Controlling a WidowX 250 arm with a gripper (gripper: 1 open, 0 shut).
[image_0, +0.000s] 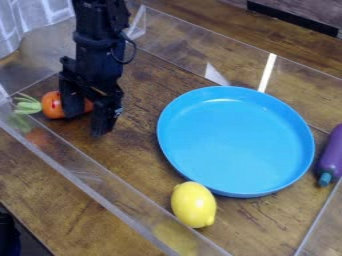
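My black gripper (87, 108) is low over the wooden table at the left, open, its fingers around an orange carrot (56, 106) with pale green leaves at its left end. The carrot is partly hidden behind the fingers; whether they touch it is unclear.
A large blue plate (235, 140) fills the centre right. A yellow lemon (194, 204) lies below it, and a purple eggplant (331, 154) at the right edge. Clear plastic walls run along the sides. The table's upper middle is clear.
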